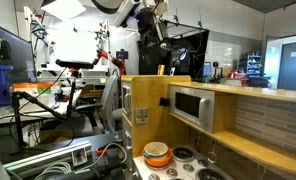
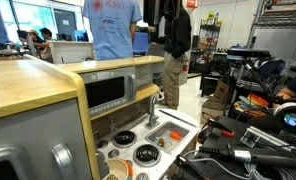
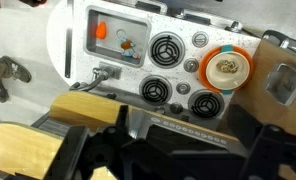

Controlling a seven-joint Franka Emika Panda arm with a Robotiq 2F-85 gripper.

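High over the toy kitchen counter, my gripper stands open, its dark fingers (image 3: 100, 146) wide apart with nothing between them. A bowl (image 1: 156, 151) with an orange rim sits on the stove top. From above, in the wrist view, the same bowl (image 3: 226, 68) holds something pale brown. The sink (image 3: 91, 47) contains an orange item (image 3: 101, 30) and a small blue-green and reddish item (image 3: 127, 43), too small to identify. No object touches the gripper.
Several burners (image 3: 167, 49) surround the bowl. A faucet (image 3: 104, 73) rises behind the sink. The microwave (image 1: 192, 106) and a wooden shelf (image 1: 250, 146) line the counter's back; a wooden cabinet (image 1: 140, 118) closes one end. A person in blue (image 2: 112, 28) stands behind the shelf.
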